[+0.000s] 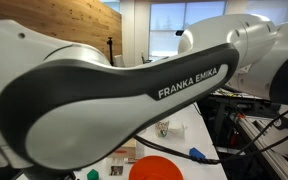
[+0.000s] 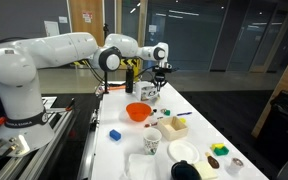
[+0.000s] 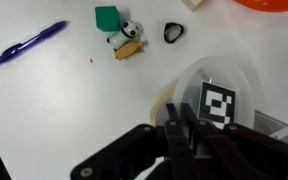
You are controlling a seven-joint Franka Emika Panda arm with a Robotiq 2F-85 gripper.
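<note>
In the wrist view, my gripper is shut on the near left edge of a whitish, see-through round container (image 3: 251, 88). A black-and-white square marker (image 3: 217, 103) shows inside its rim. Below that edge, a pale yellowish round shape (image 3: 160, 104) is partly visible; I cannot tell whether it belongs to the container. In exterior view 2, my gripper (image 2: 162, 75) is at the far end of the white table, small and hard to make out. My arm hides it in exterior view 1.
Near the container lie a green cube (image 3: 108, 19), a small black-and-white figure (image 3: 125, 35), a black ring (image 3: 172, 33) and a blue pen (image 3: 31, 44). An orange-red bowl (image 2: 138, 111) stands nearby. A mug (image 2: 151, 145) and white plate (image 2: 184, 152) stand toward the front.
</note>
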